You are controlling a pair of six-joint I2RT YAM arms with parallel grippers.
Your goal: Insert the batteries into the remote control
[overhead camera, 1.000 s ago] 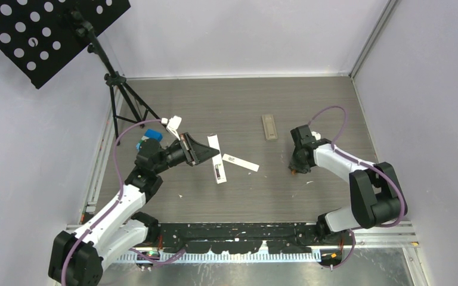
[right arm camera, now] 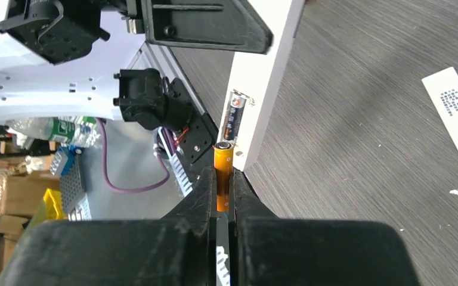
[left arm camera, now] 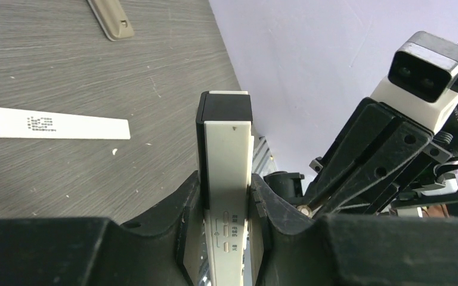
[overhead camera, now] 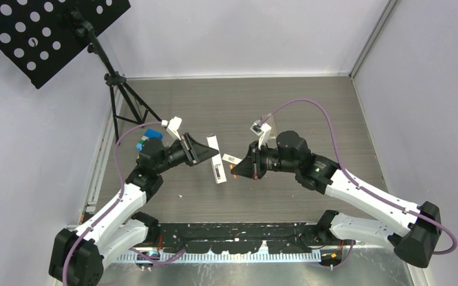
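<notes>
My left gripper (overhead camera: 213, 152) is shut on the white remote (overhead camera: 218, 173), holding it up with its battery compartment facing the right. A silver-black battery (right arm camera: 234, 118) sits in the compartment. My right gripper is shut on an orange battery (right arm camera: 223, 164), whose top is at the lower end of that compartment in the right wrist view; whether it touches cannot be told. The white battery cover (left arm camera: 62, 123) lies on the table beyond them, printed dots on it.
A beige remote-like object (left arm camera: 110, 18) lies farther back on the table, partly behind the right arm from above. Blue items (overhead camera: 152, 134) and a black stand (overhead camera: 119, 83) are at the left. The table's front middle is clear.
My right arm has swung left from the table's right side, bringing the orange battery to the held remote. The left arm is nearly unchanged.
</notes>
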